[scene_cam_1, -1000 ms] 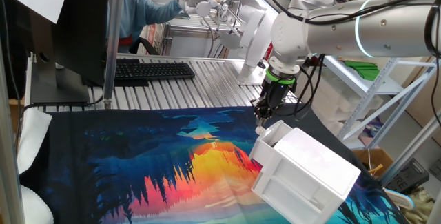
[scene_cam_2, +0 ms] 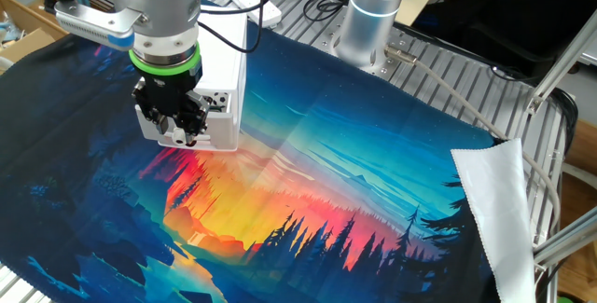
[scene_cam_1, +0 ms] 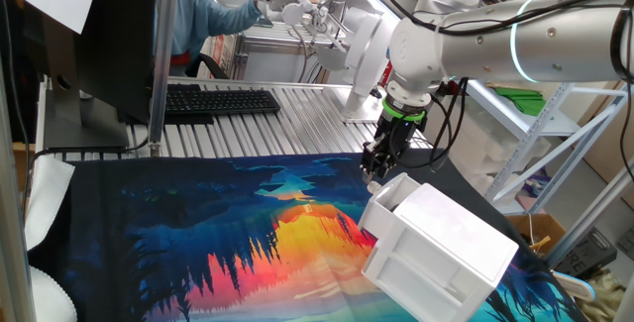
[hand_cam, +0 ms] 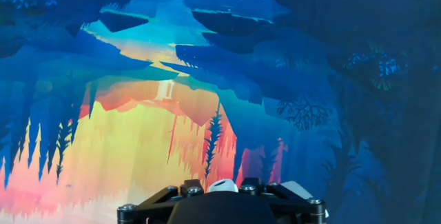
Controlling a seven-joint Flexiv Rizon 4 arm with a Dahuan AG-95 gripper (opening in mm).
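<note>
A white drawer box (scene_cam_1: 451,248) stands on the printed cloth, its top drawer (scene_cam_1: 391,203) pulled part way out. My gripper (scene_cam_2: 177,133), black below a green ring, is low at that drawer's front. Between the fingers shows a small white rounded knob (hand_cam: 222,185), with very little space on either side. The knob (scene_cam_2: 179,136) is also among the fingertips in the second exterior view. Whether the fingers press on it cannot be made out, since the black gripper body covers the lower part of the wrist view.
The colourful landscape cloth (scene_cam_1: 248,253) is bare in front of the box. A white power strip (scene_cam_2: 250,0) lies behind it. A black keyboard (scene_cam_1: 220,101) rests on the ribbed metal table, and a white cloth piece (scene_cam_2: 494,210) hangs at the right edge.
The fingers reached down slim and close together a second ago; now they look shorter and broader beside the knob. The box and its drawer have not visibly moved.
</note>
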